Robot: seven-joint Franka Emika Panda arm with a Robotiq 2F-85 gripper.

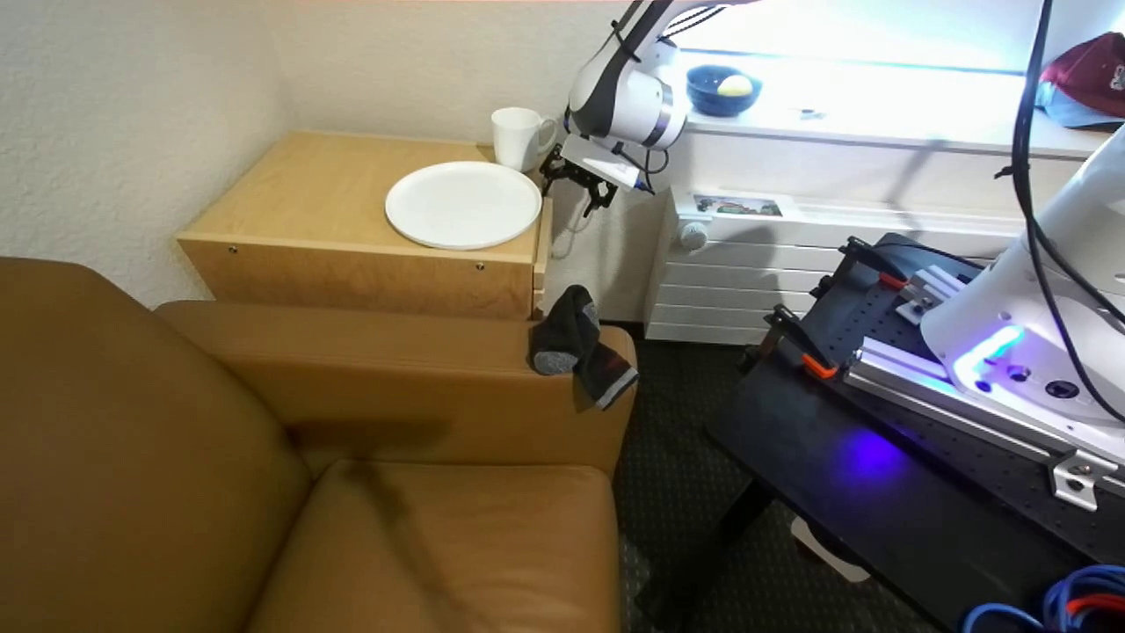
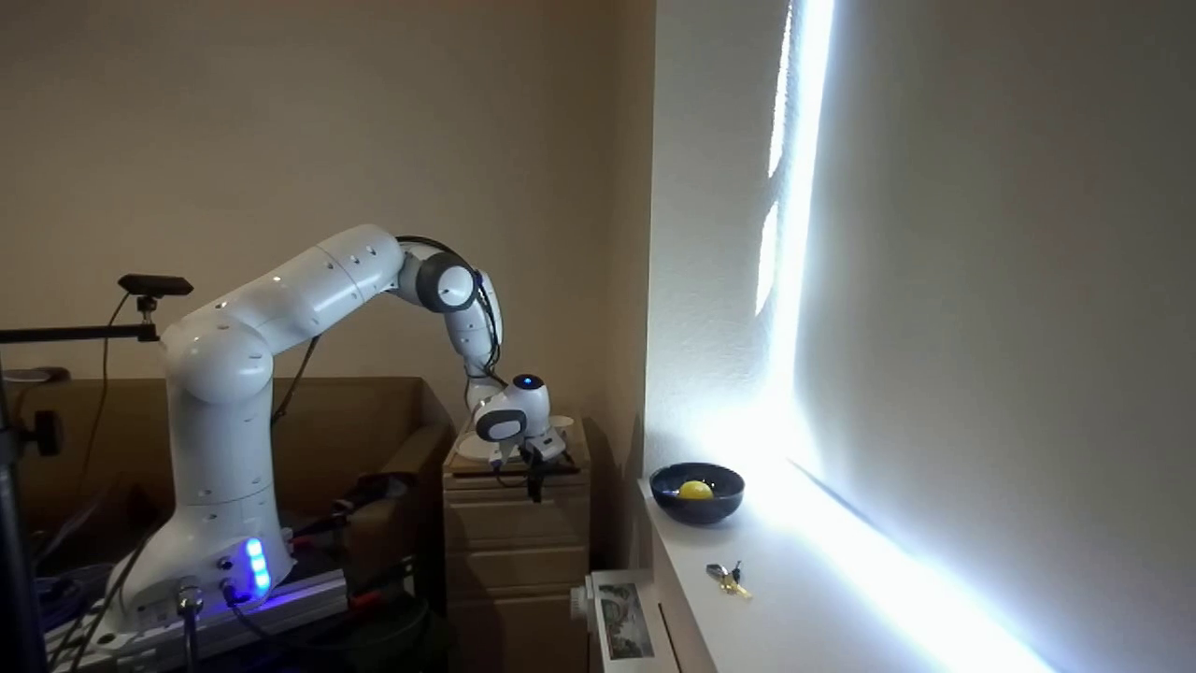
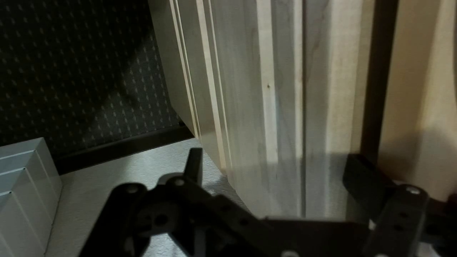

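Note:
Over the front of the wooden drawer cabinet (image 1: 348, 190), my gripper (image 1: 569, 200) stands open. Its two dark fingers are spread wide in the wrist view. One finger (image 3: 195, 165) is on the outer side of the drawer fronts (image 3: 282, 128). The opposite finger lies by a dark gap (image 3: 381, 64) behind the top drawer front; whether it touches the wood I cannot tell. That top drawer (image 1: 543, 237) appears slightly pulled out. Nothing shows held between the fingers.
A white plate (image 1: 464, 206) and white mug (image 1: 517, 137) sit on the cabinet top. A dark sock (image 1: 569, 332) lies on the sofa arm (image 1: 422, 338). The radiator (image 1: 738, 274) stands right of the cabinet. A dark bowl (image 2: 695, 510) with something yellow is on the sill.

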